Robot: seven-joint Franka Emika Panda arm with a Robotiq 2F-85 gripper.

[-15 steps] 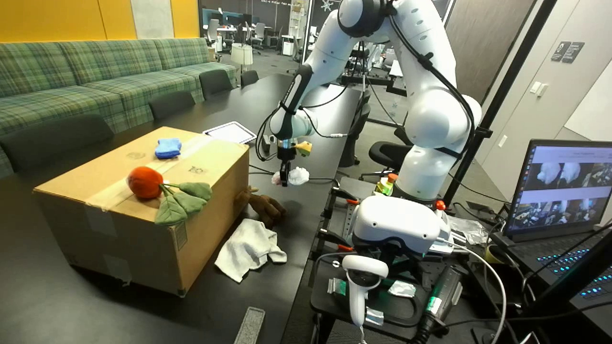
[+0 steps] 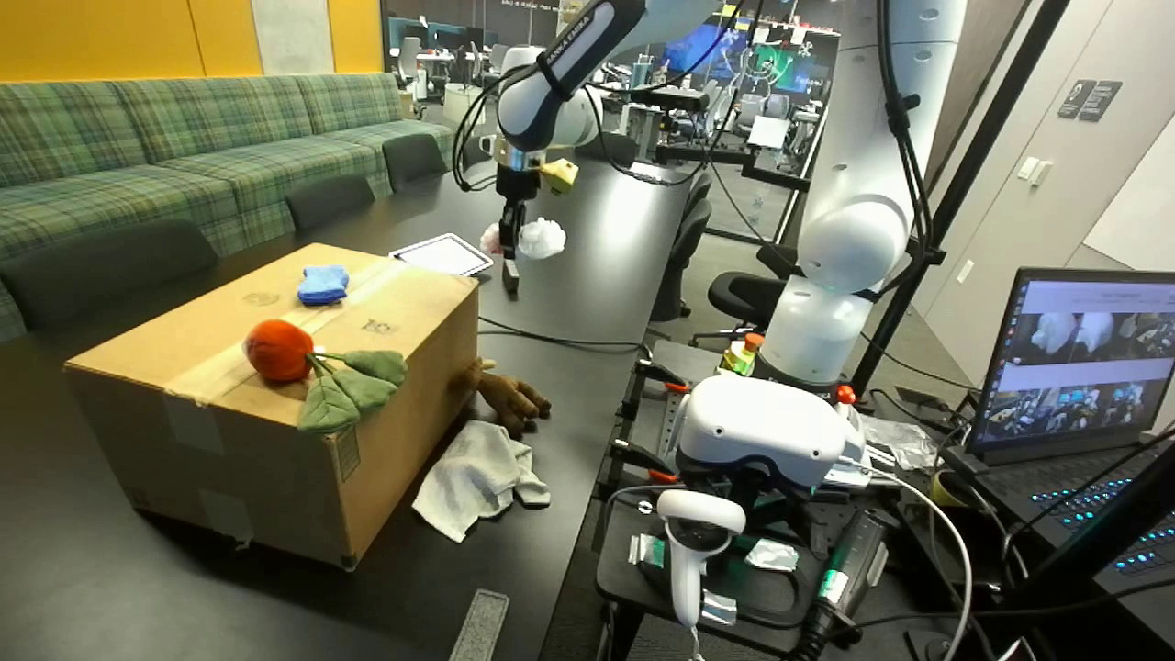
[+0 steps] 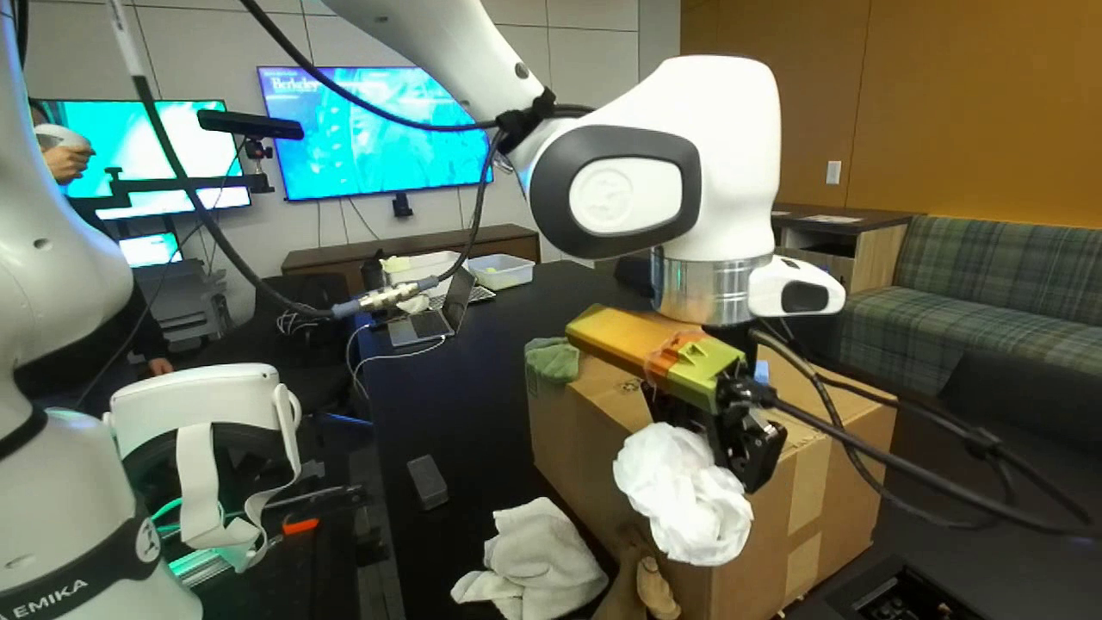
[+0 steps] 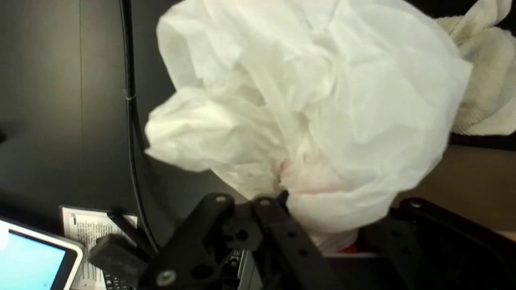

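A crumpled white plastic bag (image 4: 309, 96) fills much of the wrist view, with a pinkish patch low on it. Its gathered part is pinched in my gripper (image 2: 509, 248), which is shut on it. In exterior view 2 the bag (image 3: 682, 496) hangs from the dark fingers (image 3: 759, 455), clear of the table, and overlaps the cardboard box (image 3: 609, 465) in that view. Exterior view 1 shows the bag (image 2: 542, 238) beyond the box (image 2: 408, 463), above the table. The fingertips are partly covered by the bag.
On the box lie a round red-orange plush with green leaves (image 2: 281, 351) and a blue cloth (image 2: 322, 285). Beside it are a brown glove-like item (image 2: 509, 398) and a whitish towel (image 2: 479, 479). A white-framed tablet (image 2: 442, 254) lies behind. A black cable (image 2: 551, 336) crosses the table.
My arm has risen and swung away toward the far side of the table in exterior view 1, carrying the bag up with it. The box and the items around it are unmoved.
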